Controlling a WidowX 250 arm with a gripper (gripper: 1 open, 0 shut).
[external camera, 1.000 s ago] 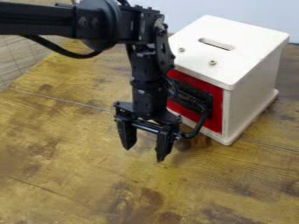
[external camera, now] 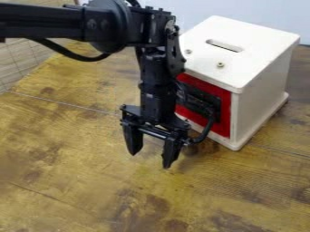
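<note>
My black gripper (external camera: 151, 150) hangs just above the wooden table in the middle of the camera view, fingers pointing down and apart, with nothing visible between them. Right behind it, a white box (external camera: 260, 95) stands on the table, with a slot and two small round fittings on top. Its front has a red panel (external camera: 220, 98), partly hidden by my arm and cables.
The wooden table (external camera: 85, 186) is bare to the left and in front of my gripper. Beyond its far edge at the upper left, a tiled floor (external camera: 18, 59) shows.
</note>
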